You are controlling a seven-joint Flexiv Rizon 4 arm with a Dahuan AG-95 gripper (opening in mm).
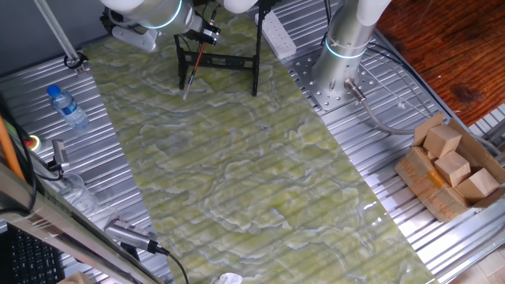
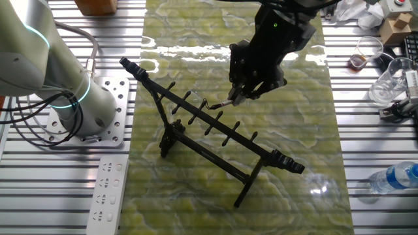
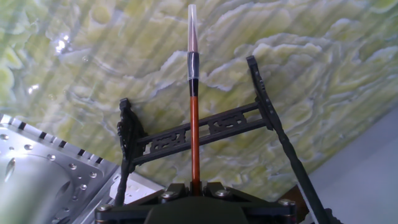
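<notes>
A calligraphy brush [image 3: 194, 134] with a red-brown handle and a clear cap over its tip extends from my gripper, which is shut on the handle. In exterior view 1 the brush [image 1: 195, 71] hangs tip down and slanted in front of the black brush rack [image 1: 229, 61]. Seen in exterior view 2, the gripper [image 2: 236, 98] is beside the rack's top bar [image 2: 209, 119], and the brush's end with a thin loop [image 2: 206, 104] lies close to the bar's pegs. Whether the loop touches a peg, I cannot tell.
A white power strip [image 2: 108, 192] and the silver base of an arm [image 2: 98, 114] stand beside the rack. A water bottle [image 1: 68, 108] and glass cups [image 2: 390, 81] are on the opposite side. The green marbled mat [image 1: 245, 173] is largely clear.
</notes>
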